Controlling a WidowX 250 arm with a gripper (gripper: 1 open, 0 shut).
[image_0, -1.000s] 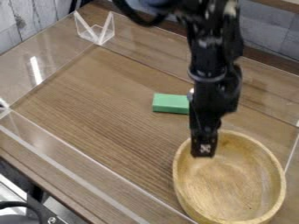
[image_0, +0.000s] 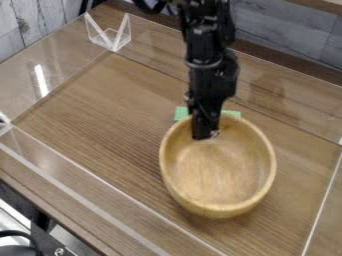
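A large tan bowl (image_0: 217, 180) sits at the lower middle of the wooden table. My black gripper (image_0: 205, 128) comes down from the top of the view to the bowl's far rim and is shut on that rim. A green block (image_0: 230, 114) lies just behind the bowl, partly hidden by the gripper and the rim. The fingertips are dark and hard to make out against the rim.
A clear plastic stand sits at the back left. The table (image_0: 80, 120) is bare on the left and on the right, with raised walls along its back and sides.
My gripper has moved left along with the bowl, which now sits further left and a little higher in the view, covering part of the green block.
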